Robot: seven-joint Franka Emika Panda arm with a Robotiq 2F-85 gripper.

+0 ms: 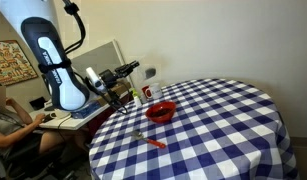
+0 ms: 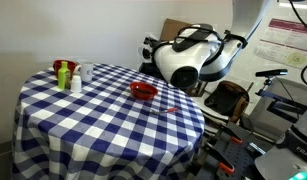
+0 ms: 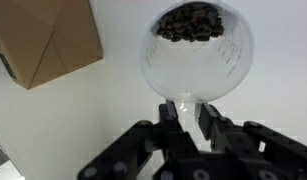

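My gripper is shut on the near wall of a pale cup in the wrist view. Dark bean-like pieces lie inside the cup, towards its far side. In exterior view 1 the gripper is raised above the far left of the table, with the cup small and blurred beside it. Exterior view 2 shows the gripper up behind the red bowl; the cup is hard to make out there.
A utensil with a red handle lies in front of the red bowl on the checked tablecloth. A green bottle, white bottle, white mug and second red bowl stand together. Much of the table is clear.
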